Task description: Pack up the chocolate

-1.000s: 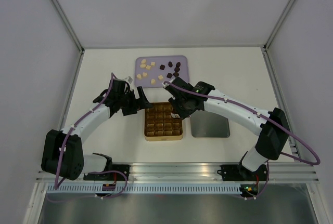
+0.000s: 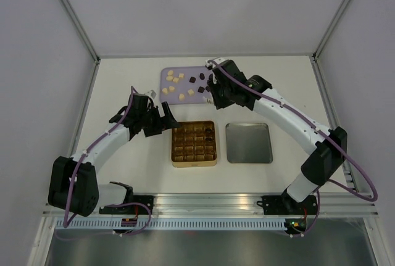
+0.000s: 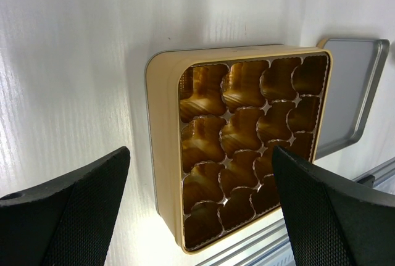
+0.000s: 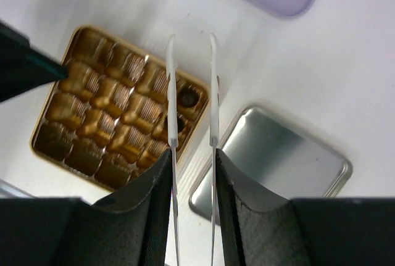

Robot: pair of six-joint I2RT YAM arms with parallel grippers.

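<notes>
A gold box with a gridded insert (image 2: 194,161) sits mid-table; in the right wrist view, dark chocolates (image 4: 188,98) fill two of its cells at one edge. Dark and pale chocolates are spread over a lilac mat (image 2: 170,97) behind it. My left gripper (image 2: 167,114) is open above the box's left back corner, empty in its wrist view. My right gripper is raised between box and mat, its slim white tweezer tips apart with nothing visible between them; whether the gripper itself is closed on these tweezers is unclear.
A grey metal tray (image 2: 249,142) lies right of the box. The white tabletop is clear at left and far right. Both arms reach in from the near edge, the right one over the tray's upper side.
My right gripper has risen away from the box toward the lilac mat at the back. The left arm stays where it was.
</notes>
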